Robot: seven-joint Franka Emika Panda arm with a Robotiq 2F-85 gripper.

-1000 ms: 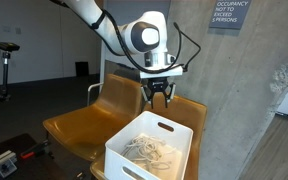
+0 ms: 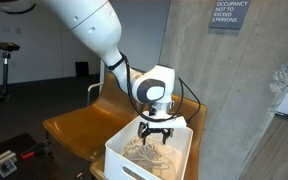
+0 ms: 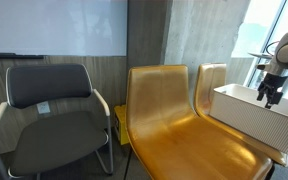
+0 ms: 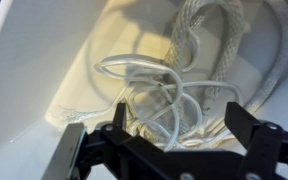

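White cords and ropes (image 4: 169,95) lie in a loose tangle on the floor of a white box (image 2: 121,161). Over the box, my gripper (image 2: 154,132) points down, its fingertips level with the upper part of the walls. From above in the wrist view, the dark fingers (image 4: 68,150) stand wide apart on either side of the tangle, so the gripper is open and holds nothing. A thicker braided rope (image 4: 224,45) curves along the far side. The lower part of the tangle is hidden behind the gripper's body.
The box stands on a row of tan chairs (image 2: 76,126), with a concrete wall (image 2: 224,90) behind. A grey armchair (image 3: 54,120) is off to one side. Box walls rise close around the gripper.
My gripper has come down from above the box to its opening, over the cords. The cords and the box look unmoved.
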